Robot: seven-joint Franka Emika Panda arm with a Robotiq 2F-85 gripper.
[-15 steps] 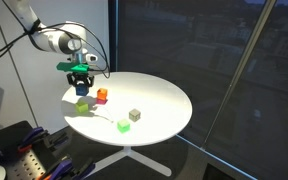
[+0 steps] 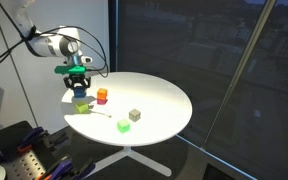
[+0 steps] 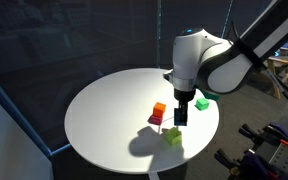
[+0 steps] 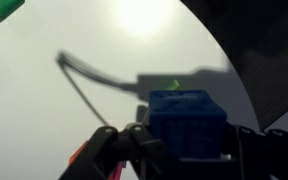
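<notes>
My gripper is shut on a blue block [image 4: 187, 122], which fills the space between its dark fingers. In exterior view 1 the blue block [image 2: 80, 93] hangs below the gripper [image 2: 78, 83], just over a yellow-green block [image 2: 82, 106] on the round white table. Exterior view 2 likewise has the blue block [image 3: 180, 118], dark there, above the yellow-green block [image 3: 173, 136]. Only a sliver of the yellow-green block [image 4: 174, 85] shows past the blue one in the wrist view. Whether the two touch I cannot tell; a small gap seems to remain.
Close by, an orange block [image 2: 102, 93] rests on a pink-red block [image 2: 101, 101]. A grey block [image 2: 134, 115] and a green block [image 2: 123, 126] stand farther along the white table [image 2: 164, 100]. The table's right half is largely bare.
With the blue block still held, my gripper has shifted slightly left and a little lower in exterior view 1. The blocks on the table have not moved.
</notes>
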